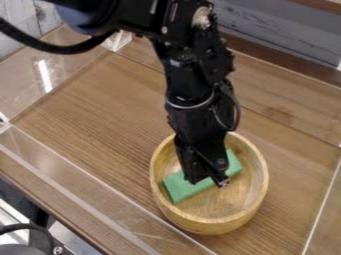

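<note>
The black gripper reaches down from the top of the view into a round wooden bowl, its tips at a green block lying inside. The block's middle is hidden behind the gripper. The gripper looks shut; whether anything is between its fingers does not show.
The wooden table is mostly bare to the left of the bowl and to its right. Clear strips run along its left part. A grey wall stands at the back right, and black cables show at the lower left corner.
</note>
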